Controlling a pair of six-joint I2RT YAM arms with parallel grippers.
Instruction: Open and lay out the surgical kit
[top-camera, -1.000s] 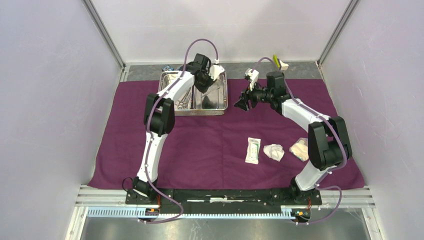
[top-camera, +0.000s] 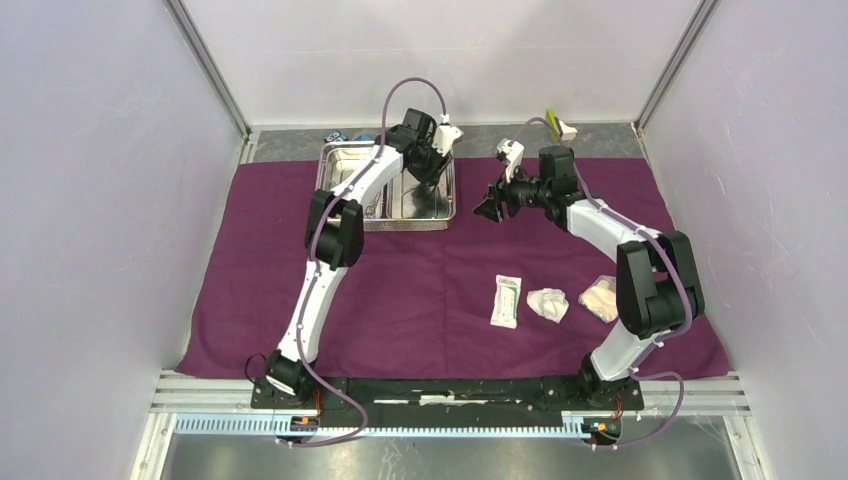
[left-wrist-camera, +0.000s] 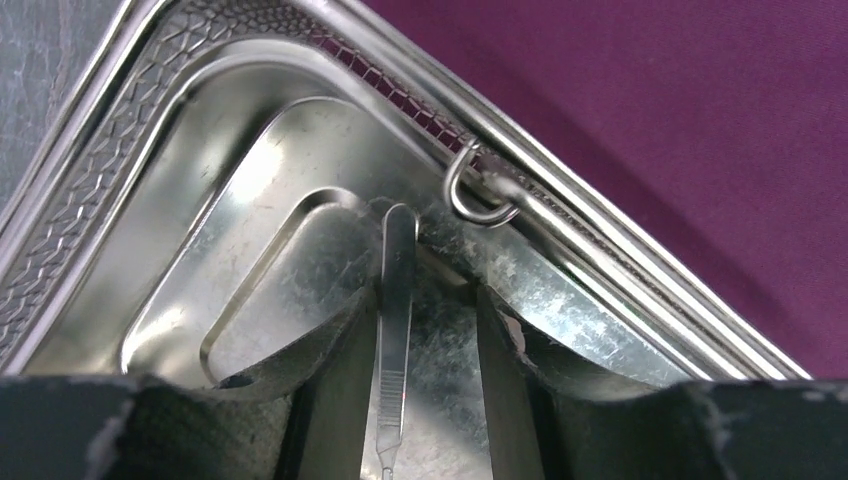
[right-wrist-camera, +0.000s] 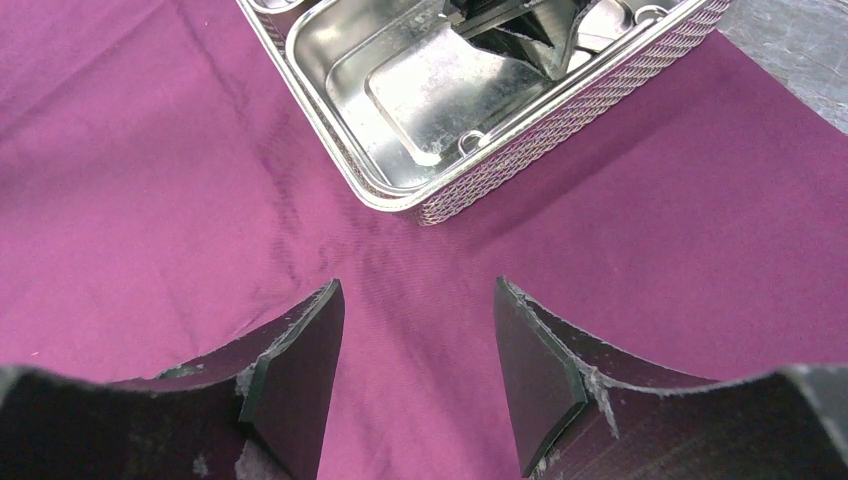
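Observation:
The steel mesh-edged kit tray (top-camera: 405, 225) sits at the back of the purple cloth. My left gripper is low inside its right compartment, open, with a slim flat-handled instrument (left-wrist-camera: 394, 350) between or just beside its fingertips, near a wire loop (left-wrist-camera: 480, 215) on the rim. Other instruments in the left compartment are partly hidden by the arm. My right gripper hangs open over bare cloth to the right of the tray (right-wrist-camera: 450, 205), nothing between its fingers.
A white packet (top-camera: 506, 301), a crumpled white bundle (top-camera: 547, 304) and a bagged pad (top-camera: 597, 299) lie at front right. Small items (top-camera: 562, 131) sit on the grey back strip. The front left and centre cloth is clear.
My left gripper and arm have shifted slightly to the right within the tray. The right arm has moved very little.

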